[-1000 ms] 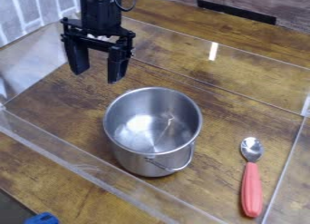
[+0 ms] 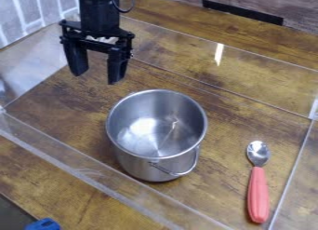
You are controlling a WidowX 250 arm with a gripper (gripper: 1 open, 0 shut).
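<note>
My black gripper [image 2: 97, 57] hangs over the wooden surface at the upper left, with its two fingers apart and nothing visible between them. In front of it and to the right stands a steel pot [image 2: 155, 136] with a wire handle, empty inside as far as shows. A spoon with a pink handle [image 2: 258, 192] and metal bowl lies at the right, apart from the pot.
A clear low wall [image 2: 87, 176] runs along the near left. A blue object [image 2: 41, 223] is at the bottom left corner. The wooden surface behind the pot and to the upper right is clear.
My gripper has moved very slightly to the left. The pot and spoon have not moved.
</note>
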